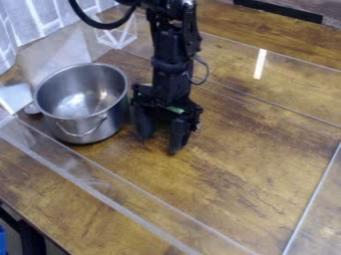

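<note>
My black gripper is low over the wooden table, just right of a steel pot with a handle. A small green object shows behind the gripper's fingers, mostly hidden by them. Whether the fingers are open or shut on it is hard to tell.
The wooden tabletop is clear to the right and in front. Clear plastic borders run along its edges. A whitish, glossy area is at the back left.
</note>
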